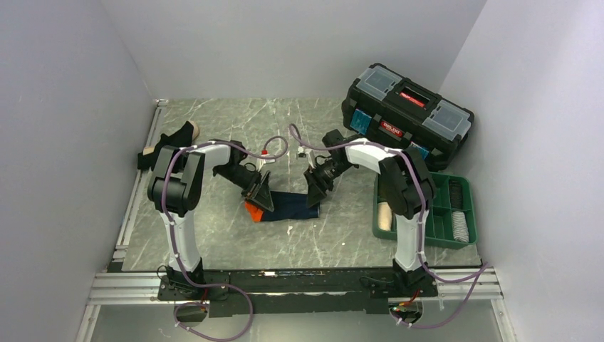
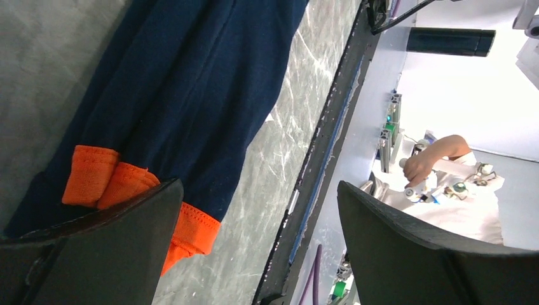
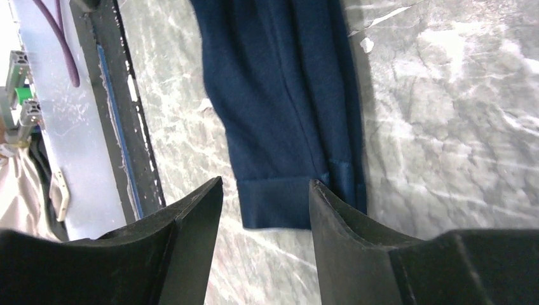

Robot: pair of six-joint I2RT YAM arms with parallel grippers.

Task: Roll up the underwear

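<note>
Dark navy underwear lies flat as a folded strip on the marbled table, its orange band at the left end. In the left wrist view the orange band runs partly behind a finger of my left gripper, which stands open over that end. My right gripper is also open, at the strip's right end. One of its fingertips overlaps the navy hem in the right wrist view; whether it touches the cloth I cannot tell. Nothing is held between either pair of fingers.
A green divided box with rolled items stands at the right, below a black toolbox. Dark cloth lies at the far left. Bare table extends in front of the underwear.
</note>
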